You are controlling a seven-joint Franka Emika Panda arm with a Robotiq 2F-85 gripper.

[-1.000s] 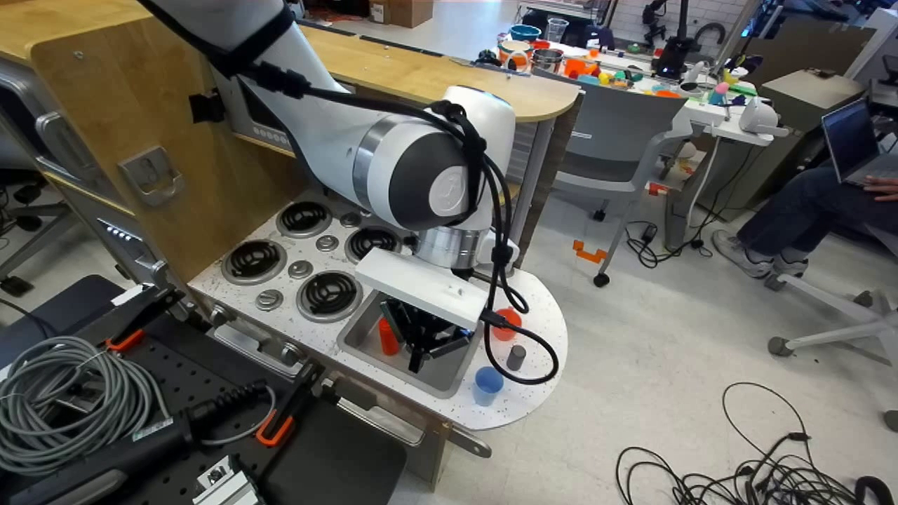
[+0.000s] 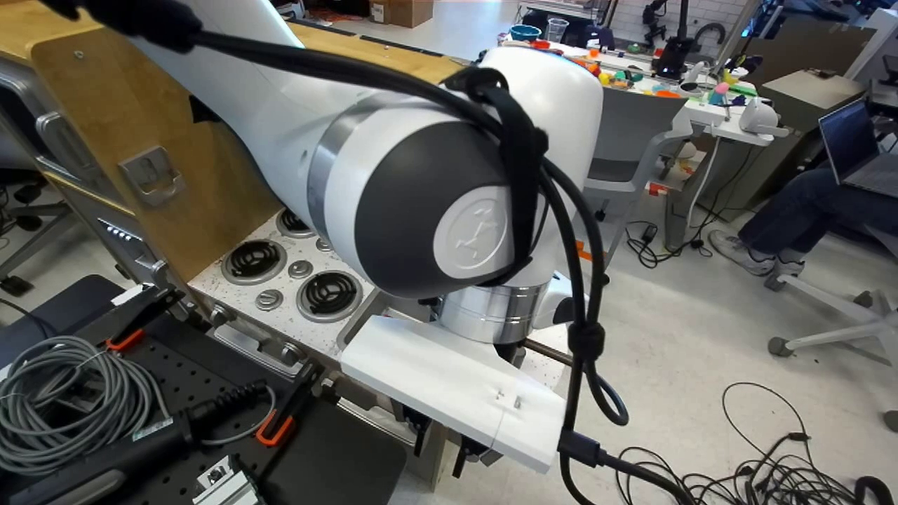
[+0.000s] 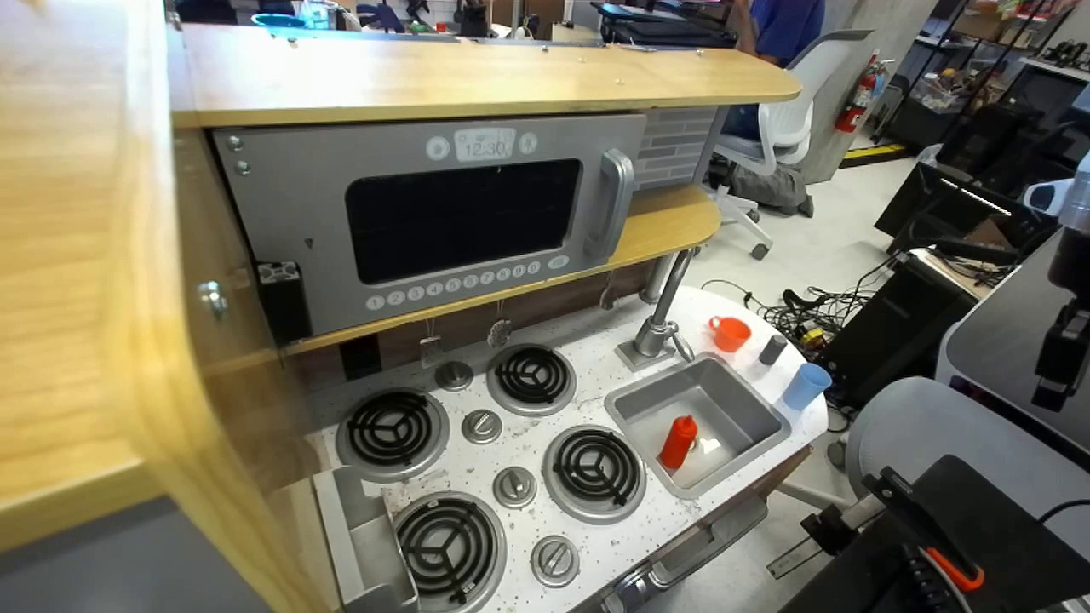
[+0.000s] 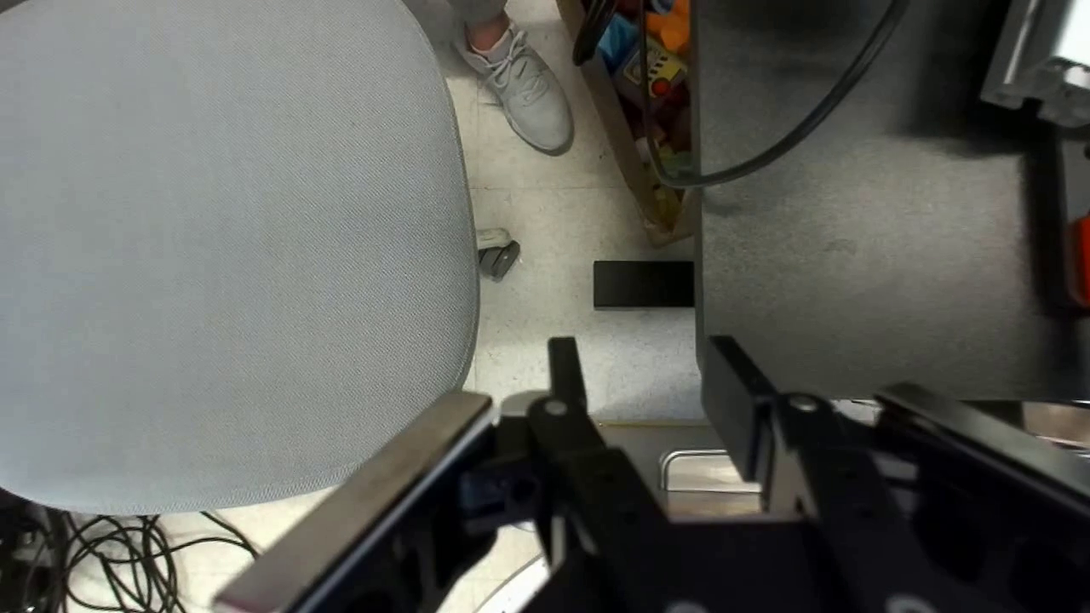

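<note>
In the wrist view my gripper stands open, with bare floor and a drawer front showing between its fingers. Nothing is held. A white housing (image 2: 454, 387) above the gripper covers most of the sink area in exterior view 1, and the fingertips are largely concealed there. Exterior view 2 shows a red bottle (image 3: 677, 443) inside the grey sink (image 3: 623, 409). To the sink's right on the white counter are an orange cup (image 3: 730, 333), a small dark grey cylinder (image 3: 772, 349) and a light blue cup (image 3: 806, 386).
Several stove burners (image 3: 593, 465) and knobs fill the counter left of the sink. A faucet (image 3: 659, 327) rises behind it, below a microwave (image 3: 460, 204). A grey chair (image 4: 235, 245) and a dark table (image 4: 869, 255) flank the gripper from below.
The arm has come up out of the sink and toward the camera, right and downward in exterior view 1. It now blocks the sink, the bottle and the cups there.
</note>
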